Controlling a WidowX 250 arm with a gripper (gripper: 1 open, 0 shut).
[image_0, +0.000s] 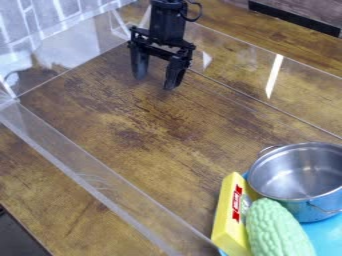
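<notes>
My black gripper hangs at the top centre over the wooden worktop, its fingers pointing down near the back of the clear-walled area. It is open and holds nothing. At the lower right a steel pot sits on a blue surface, with a yellow box and a pale green bumpy object beside it.
Clear low walls border the brown worktop. White tiles stand at the back left. The middle and left of the worktop are bare.
</notes>
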